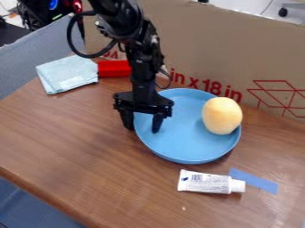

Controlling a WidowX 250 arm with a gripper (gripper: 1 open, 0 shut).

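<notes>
My black gripper [143, 119] is down at the left rim of a blue plate [185, 145], one finger over the plate, the other outside its rim. A pale yellow round object [222, 115], like a potato or fruit, rests on the right part of the plate.
A white tube [209, 183] lies in front of the plate beside blue tape [254, 179]. A folded cloth [67, 74] and a red object [112, 69] sit at the back left, before a cardboard wall [256, 67]. The table's left front is clear.
</notes>
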